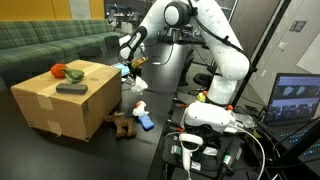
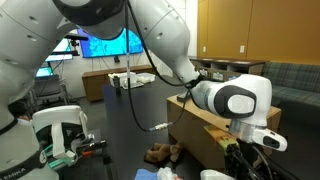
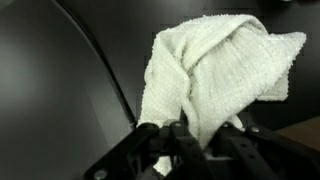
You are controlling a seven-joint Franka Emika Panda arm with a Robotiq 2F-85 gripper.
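A white terry cloth (image 3: 205, 75) fills the middle of the wrist view, bunched up between the dark fingers of my gripper at the lower edge. My gripper is shut on it. In exterior view 1 the cloth (image 1: 139, 86) hangs below the gripper (image 1: 138, 70), over the dark table beside the cardboard box. Only part of the cloth (image 2: 214, 175) shows at the bottom of exterior view 2; there the fingertips are hard to make out.
A cardboard box (image 1: 88, 108) stands left of the cloth, with a dark block (image 1: 72, 89) and a red-and-green item (image 1: 66, 73) on top. Brown items (image 1: 123, 123), a red-and-white item (image 1: 140, 106) and a blue item (image 1: 147, 122) lie nearby. The table right of them holds a white headset, a white controller and cables.
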